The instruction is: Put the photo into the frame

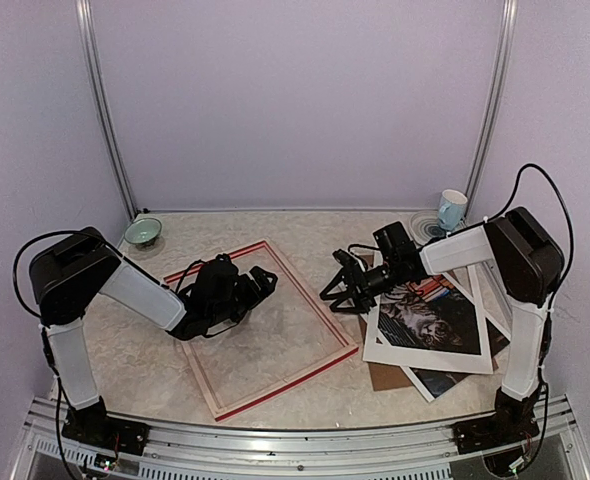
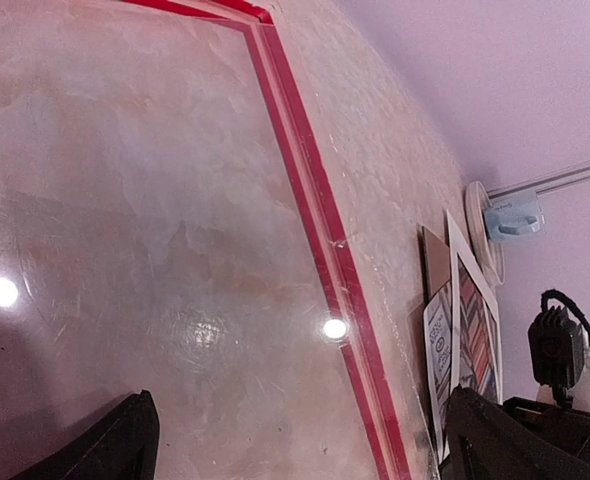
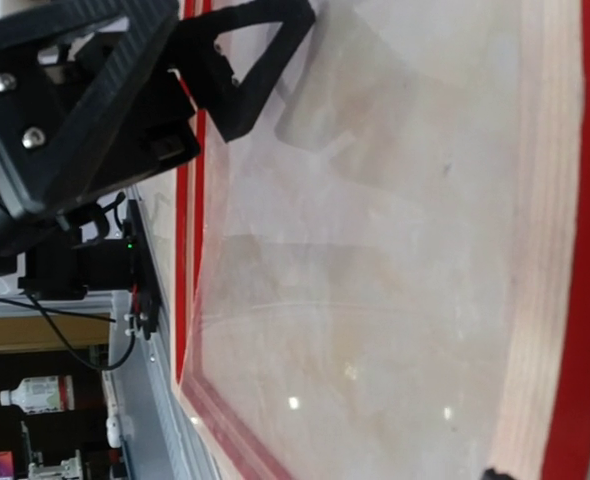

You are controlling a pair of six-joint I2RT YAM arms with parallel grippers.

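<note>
The red-edged frame (image 1: 287,384) lies flat and empty on the table, the tabletop visible through its middle. A white-bordered photo of an animal (image 1: 425,320) rests on a pile to its right. Above the frame's upper left part is my left gripper (image 1: 262,283), open with nothing between its fingers; its fingertips fill the lower corners of the left wrist view. My right gripper (image 1: 337,280) hovers between the frame's right side and the photo, fingers apart and empty. The right wrist view looks across the frame (image 3: 585,270) toward the left gripper's black fingers (image 3: 245,90).
Beneath the photo are another dark print (image 1: 437,383) and a brown board (image 1: 385,377). A green bowl (image 1: 143,232) stands at the back left, a light-blue mug (image 1: 452,208) at the back right. Bare table lies behind the frame, between bowl and mug.
</note>
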